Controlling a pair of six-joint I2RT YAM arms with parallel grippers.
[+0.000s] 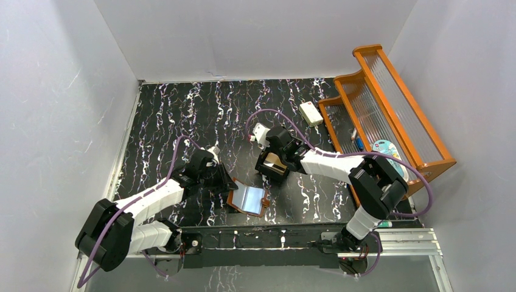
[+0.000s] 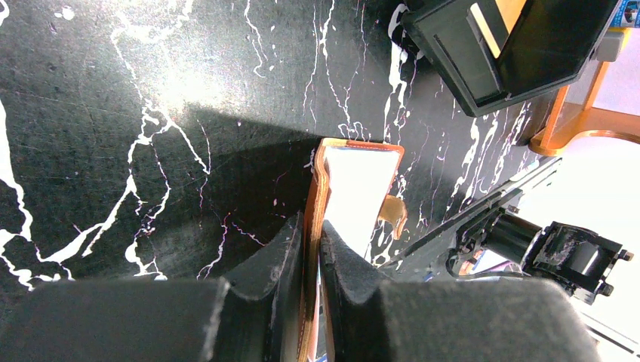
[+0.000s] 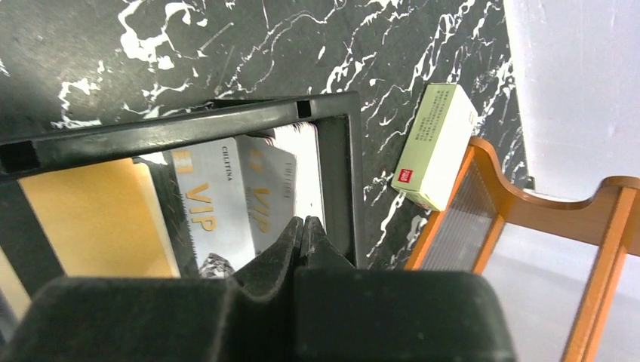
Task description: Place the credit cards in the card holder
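The brown-edged card holder (image 1: pixel 248 199) lies unfolded near the front of the table, its clear inner pages facing up. Its brown edge (image 2: pixel 323 170) runs between the fingers of my left gripper, which are closed against it on both sides. In the right wrist view, silver VIP cards (image 3: pixel 207 181) lean in one end of a black box (image 3: pixel 353 151), beside a stack of pale card edges (image 3: pixel 306 162). Over these cards sits my right gripper, shut, with no card visible between its tips. Whether the tips touch a card, I cannot tell.
Yellow dividers (image 3: pixel 94 215) fill another part of the box. A small pale carton (image 1: pixel 311 114) stands behind, close to the wooden rack (image 1: pixel 341 85) on the right. The table's back left is clear.
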